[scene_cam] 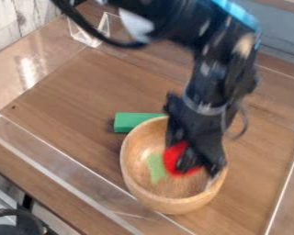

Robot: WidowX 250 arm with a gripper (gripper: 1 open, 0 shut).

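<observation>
My gripper (194, 156), blurred, hangs low over the wooden bowl (160, 195) in the middle-lower part of the view. A red object (176, 158) sits at its fingers, inside or just above the bowl, and the gripper appears shut on it, though the fingertips are unclear. The light green leafy top of the red object (156, 169) points to the left in the bowl. A green block (135, 122) lies on the table just behind and left of the bowl, partly hidden by my gripper's body.
The wooden table (63, 101) is clear to the left. A clear plastic container (88, 29) stands at the back left, partly behind the arm. Clear plastic panels border the table at front left and right.
</observation>
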